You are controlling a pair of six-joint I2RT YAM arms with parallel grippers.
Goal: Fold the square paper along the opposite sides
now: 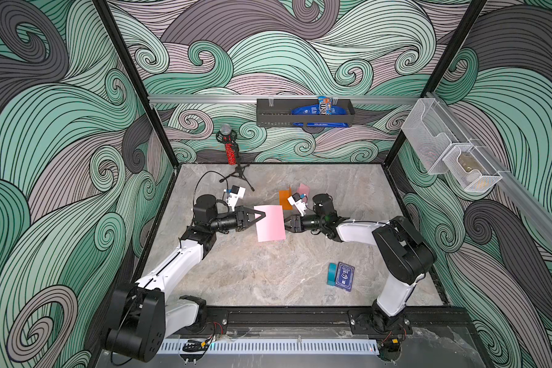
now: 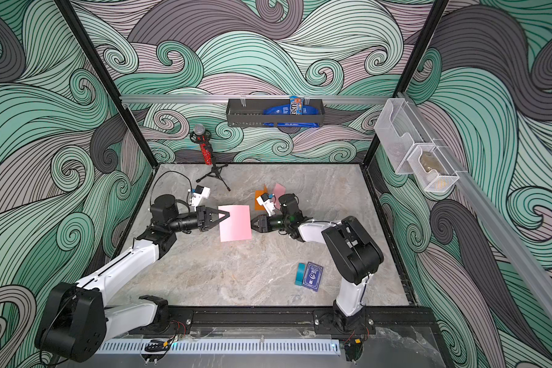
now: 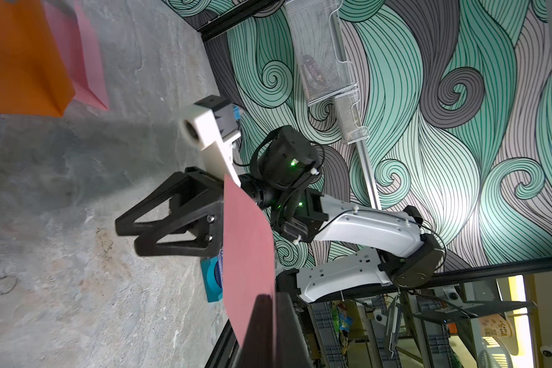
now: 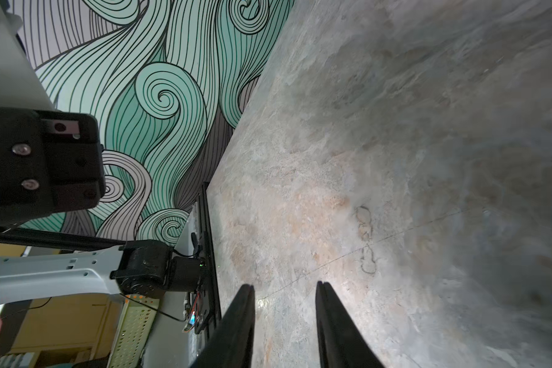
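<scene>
A pink square paper (image 1: 271, 224) hangs raised between the two arms. My left gripper is shut on its edge, and in the left wrist view the sheet rises from the fingers, seen nearly edge-on and slightly curved. On the paper's other side is my right gripper, its fingers parted with nothing between them. In the top left view its tips lie close to or behind the paper's right edge; whether they touch it I cannot tell.
An orange paper piece (image 3: 24, 67) and a folded pink one (image 3: 82, 55) stand at the back. A dark blue card box (image 1: 344, 276) with a teal item (image 1: 331, 274) beside it lies at front right. The microphone stand (image 1: 239, 174) is at back left.
</scene>
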